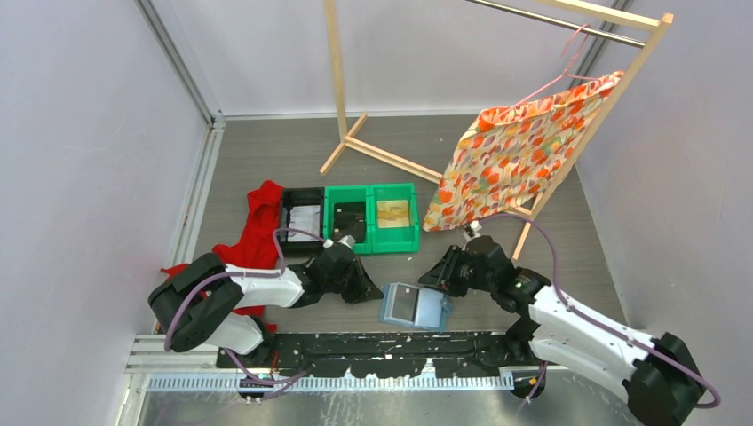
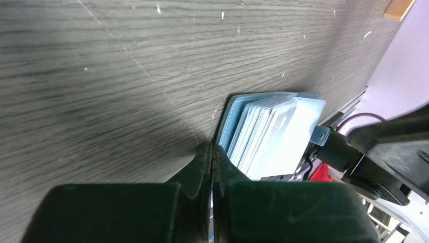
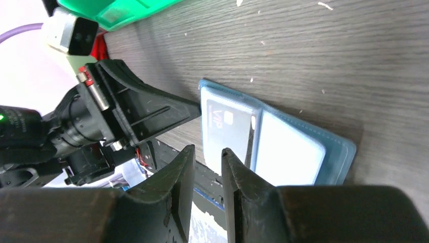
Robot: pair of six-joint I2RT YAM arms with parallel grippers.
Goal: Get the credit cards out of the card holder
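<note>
The light blue card holder (image 1: 421, 306) lies spread on the table near the front edge, with clear sleeves (image 3: 293, 152) showing. A card (image 3: 225, 129) sits inside a sleeve in the right wrist view. At the holder's left edge is my left gripper; its fingers meet with nothing between them, and the cards stay outside. In the top view, the right gripper (image 1: 424, 280) is at the holder's upper right. Seen in the right wrist view, that gripper is open, a narrow empty gap between its tips.
Behind the left arm stand an open green case (image 1: 395, 244) and a black tray (image 1: 286, 211). A red cloth (image 1: 257, 226) lies at left. A wooden rack with a patterned garment (image 1: 524, 151) fills the back right. The table between the rack and the holder is bare.
</note>
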